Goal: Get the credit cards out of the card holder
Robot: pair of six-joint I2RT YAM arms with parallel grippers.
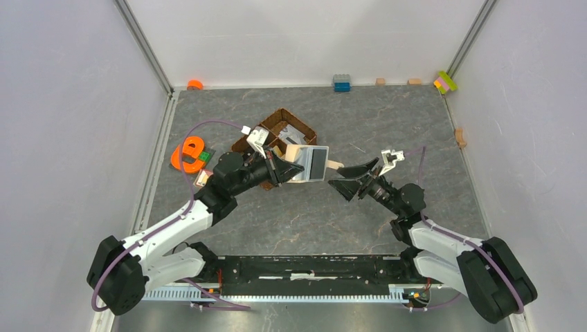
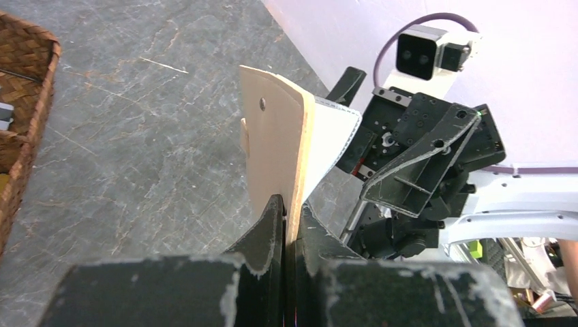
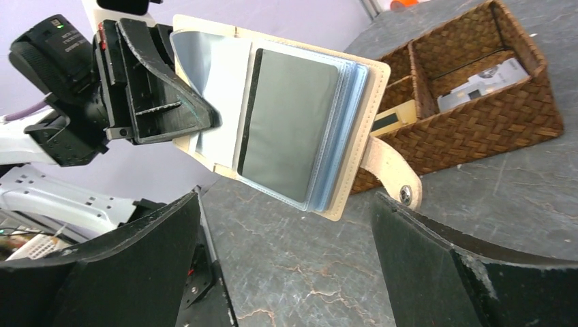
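The beige card holder (image 1: 308, 163) hangs above the table, spread open, with its clear sleeves facing the right wrist camera. My left gripper is shut on the edge of this card holder (image 2: 272, 129). In the right wrist view, a dark grey-green card (image 3: 292, 116) shows behind a clear window, and a snap strap (image 3: 390, 170) sticks out from the holder's edge. My right gripper (image 1: 339, 178) stands open to the right of the holder, fingers wide apart and nothing between them. How many cards sit inside cannot be made out.
A woven basket (image 3: 470, 126) with compartments stands behind the holder, holding a few small items. An orange ring-like object (image 1: 187, 153) lies at the left, and blue bricks (image 1: 341, 84) sit by the back wall. Much of the right side of the table is clear.
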